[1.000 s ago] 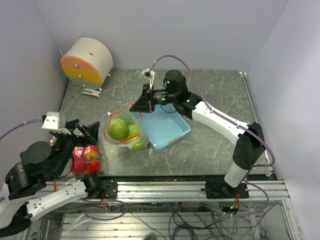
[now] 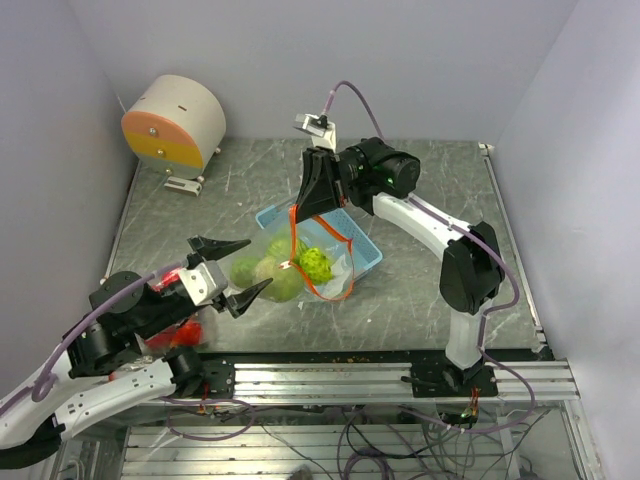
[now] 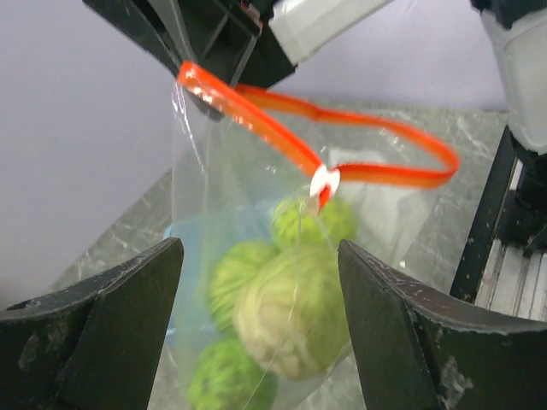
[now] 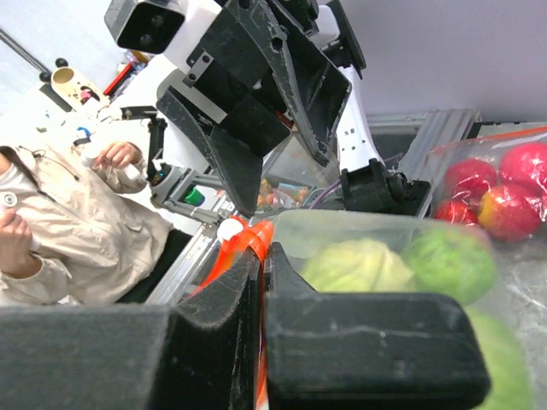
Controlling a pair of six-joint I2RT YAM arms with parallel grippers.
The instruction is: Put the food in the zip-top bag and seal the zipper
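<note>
A clear zip bag with an orange zipper holds green cabbage-like food. My right gripper is shut on the zipper's rim and holds the bag up over the blue basket. The bag's mouth gapes; in the left wrist view several green vegetables show through the plastic. My left gripper stands part open just left of the bag, nothing between its fingers, its fingertips facing it.
A bag of red fruit lies at the front left, partly under my left arm. A cream rounded box stands at the back left. The worktop's right side is clear.
My right gripper has lifted the bag and moved it rightward over the basket. My left gripper has come rightward and turned toward the bag.
</note>
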